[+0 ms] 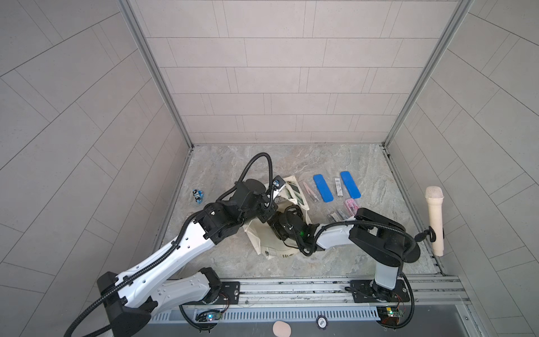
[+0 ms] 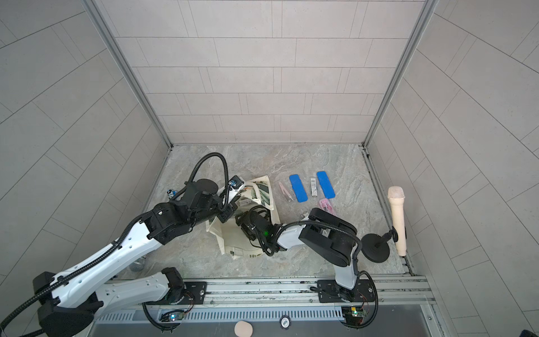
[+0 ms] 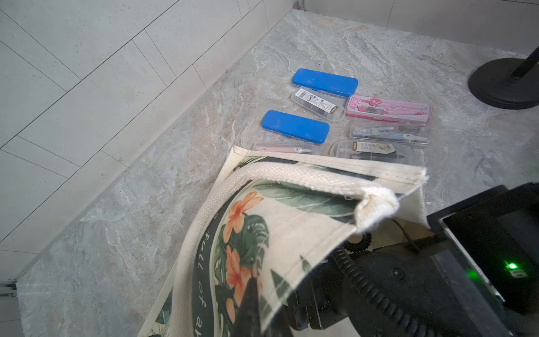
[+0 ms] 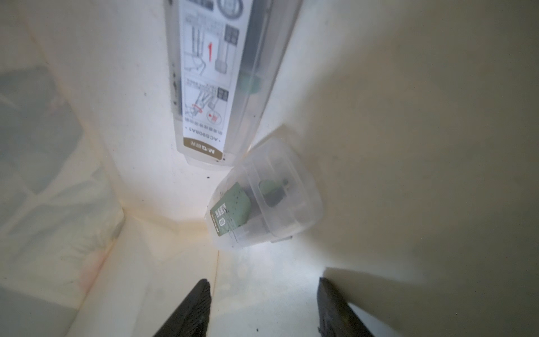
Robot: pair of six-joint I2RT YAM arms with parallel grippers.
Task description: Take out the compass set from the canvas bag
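Observation:
The canvas bag [image 1: 261,241] sits mid-table; in the left wrist view its printed flap [image 3: 292,236] is folded over. My left gripper is at that flap, shut, its tips mostly hidden. My right gripper is down inside the bag, open, nothing between its fingers. In the right wrist view a clear compass case with a printed label [image 4: 205,84] lies against the pale lining, and a second translucent case with a green tag [image 4: 264,191] lies just beyond the fingertips.
Blue cases [image 1: 322,187], a pink case [image 3: 387,106] and clear cases lie right of the bag. A black stand [image 3: 502,84] is at the right. A small blue-black item [image 1: 197,195] lies left.

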